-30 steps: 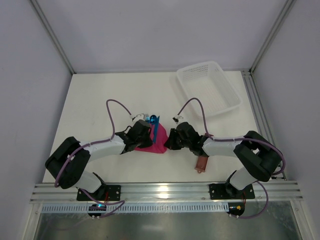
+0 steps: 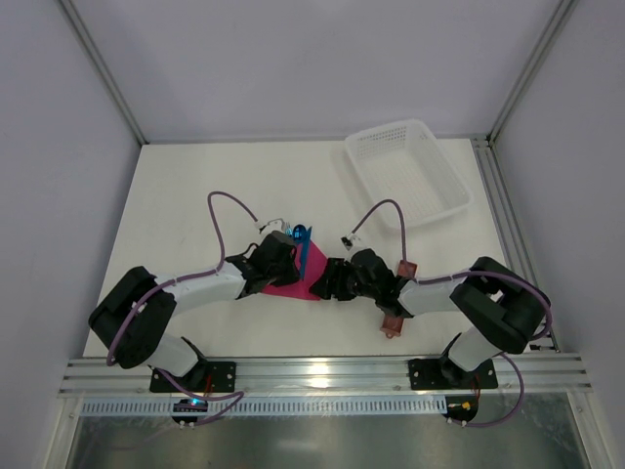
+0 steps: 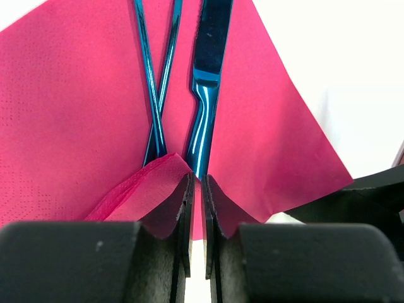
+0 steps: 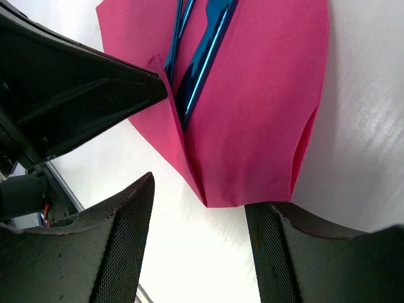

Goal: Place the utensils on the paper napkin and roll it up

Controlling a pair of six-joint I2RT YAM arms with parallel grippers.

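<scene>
The pink napkin [image 3: 69,95] lies flat in the middle, with its front edge folded up. Blue utensils rest on it: a knife [image 3: 205,107] and two thin handles [image 3: 151,82], their near ends close to or under the fold. My left gripper is at the front fold, its fingertips close together with a narrow gap; whether the paper is pinched there is unclear. In the right wrist view one left-arm finger [image 4: 120,95] covers part of the fold. My right gripper stands open at the napkin's front right corner, one fingertip partly hidden by the paper.
A white basket [image 2: 361,147] stands at the back right. A reddish-brown holder [image 2: 393,324] lies partly beneath the right arm. The two grippers are close to each other; the table at the left and back is bare.
The right gripper's fingers have spread apart and it has shifted slightly toward the front. My left arm has hardly moved, and the utensils lie where they were.
</scene>
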